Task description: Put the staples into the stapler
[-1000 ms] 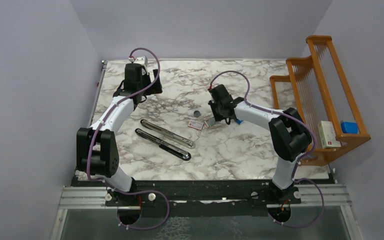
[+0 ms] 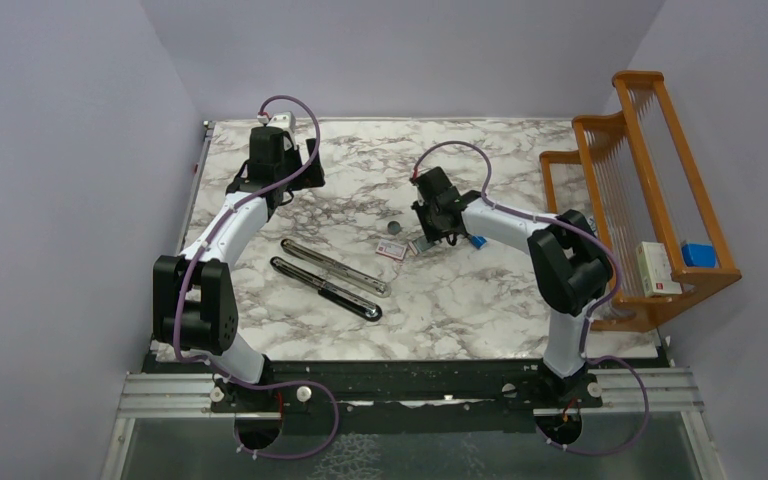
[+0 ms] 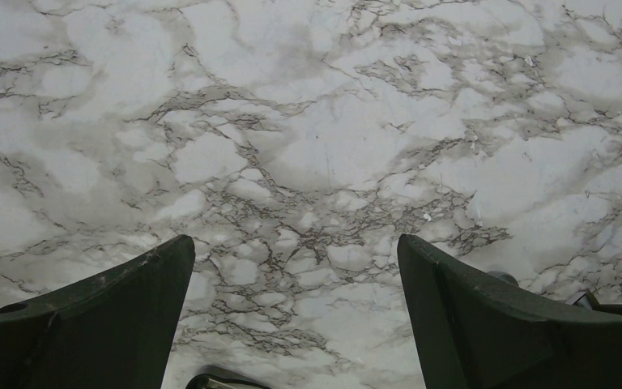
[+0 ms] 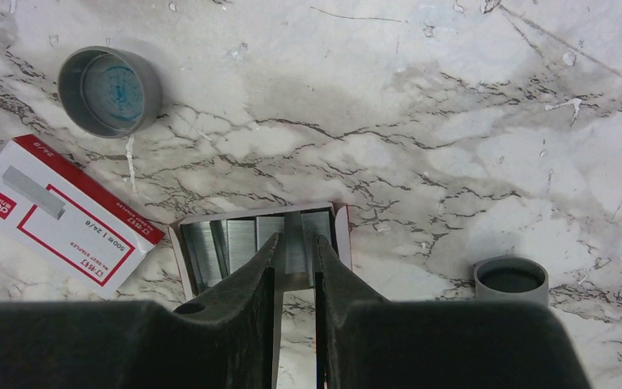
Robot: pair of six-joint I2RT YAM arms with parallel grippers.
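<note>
The long stapler lies opened out on the table, its metal arm [image 2: 335, 267] beside its black base [image 2: 325, 289]. A tray of silver staple strips [image 4: 244, 233] sits under my right gripper. The right fingers are narrowly open around one darker strip [image 4: 294, 241], and a slim gap shows between the fingertips; whether they touch it is unclear. Left of the tray is the red and white staple box cover [image 4: 61, 212], with a short grey strip lying on it. My left gripper is wide open and empty, over bare marble at the back left.
Grey round cups stand at the tray's far left [image 4: 111, 91] and right [image 4: 510, 279]. A small blue object [image 2: 477, 241] lies beside the right gripper. A wooden rack [image 2: 600, 125] fills the right side. Front middle of the table is clear.
The right gripper has shifted slightly left and down, over the staple tray. My left arm, the stapler and the box cover have stayed in place.
</note>
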